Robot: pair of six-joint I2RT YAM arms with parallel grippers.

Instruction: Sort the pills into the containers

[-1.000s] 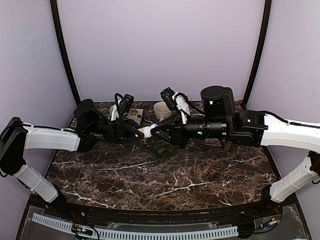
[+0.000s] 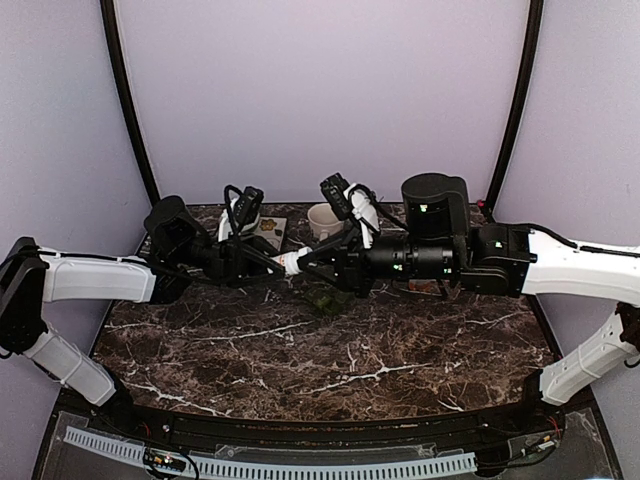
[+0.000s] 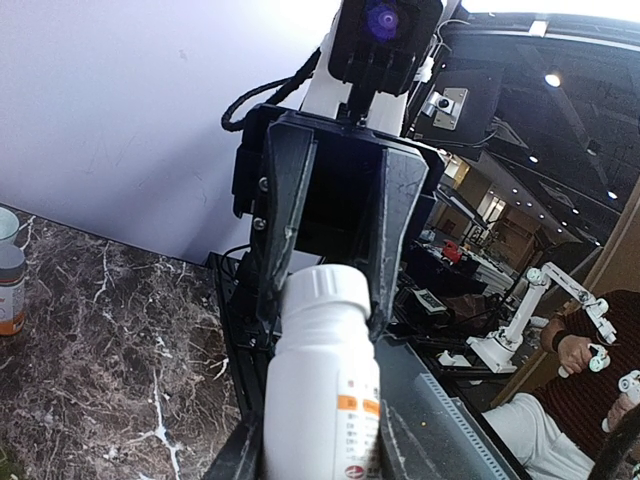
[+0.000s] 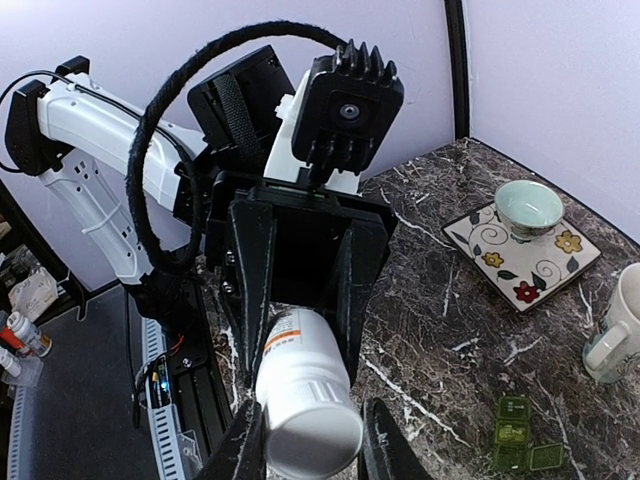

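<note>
A white pill bottle point(image 2: 291, 262) with orange markings is held in the air between my two arms. My left gripper is shut on its body, its fingers low in the left wrist view. From the other side, my right gripper is shut around the white cap point(image 4: 315, 435). In the left wrist view the cap point(image 3: 325, 287) sits on the bottle's neck; whether it is loose cannot be told. On the table below lies a green pill box point(image 4: 512, 434) with at least one lid open, partly hidden by the arms in the top view.
A pale green bowl point(image 4: 528, 205) rests on a flowered square tile point(image 4: 560, 262) at the back left. Nearby stands a white mug point(image 4: 617, 330). Another labelled bottle point(image 3: 11, 290) shows at the left wrist view's edge. The front marble table point(image 2: 330, 370) is clear.
My left arm has shifted very slightly left, the bottle with it. The right arm looks nearly still, and both grippers remain shut on the bottle and cap.
</note>
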